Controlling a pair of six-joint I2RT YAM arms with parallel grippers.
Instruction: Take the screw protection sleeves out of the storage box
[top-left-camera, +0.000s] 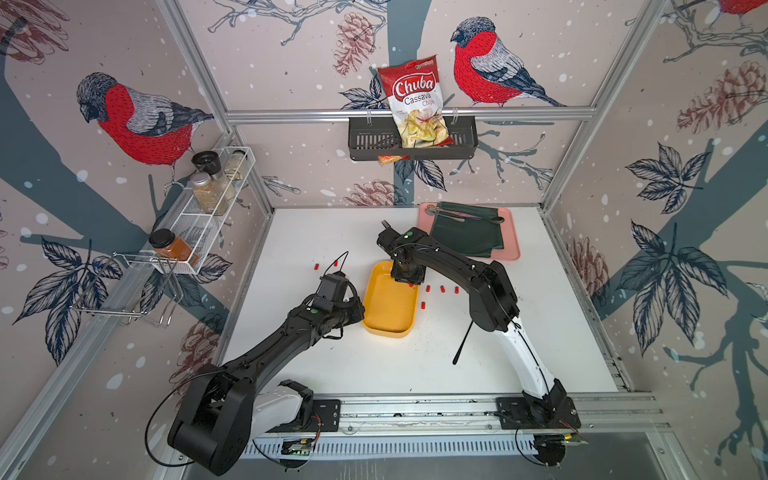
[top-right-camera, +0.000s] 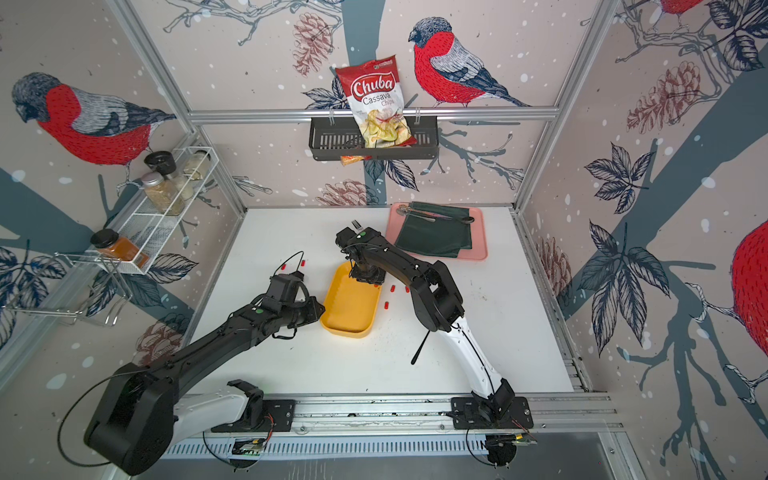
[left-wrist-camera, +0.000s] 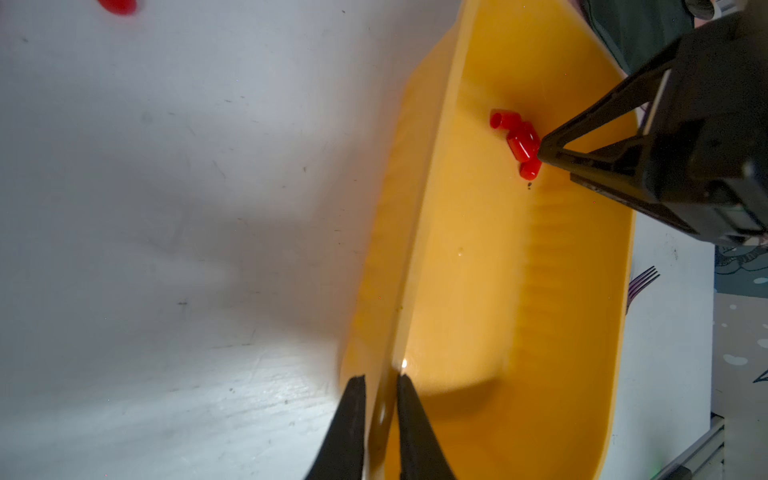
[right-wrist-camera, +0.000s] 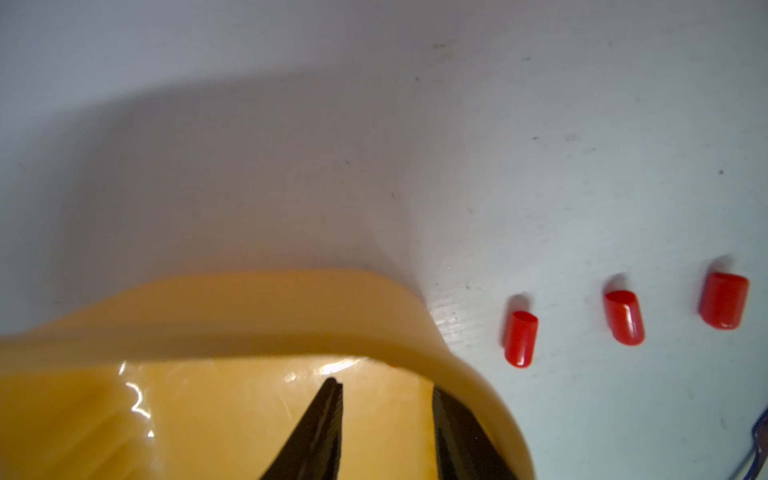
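A yellow storage box (top-left-camera: 386, 312) lies mid-table. Red sleeves (left-wrist-camera: 523, 142) are clustered inside at its far end in the left wrist view; others lie on the table beside it. My left gripper is at the box's near wall, fingers part open either side of the rim; whether they touch it is unclear. My right gripper stands open over the far end of the box, fingers low at its rim, nothing visibly held.
A pink tray (top-left-camera: 509, 240) with dark cloth and utensils is at the back right. A fork lies to the right of the box. A wire rack (top-left-camera: 192, 240) hangs on the left wall.
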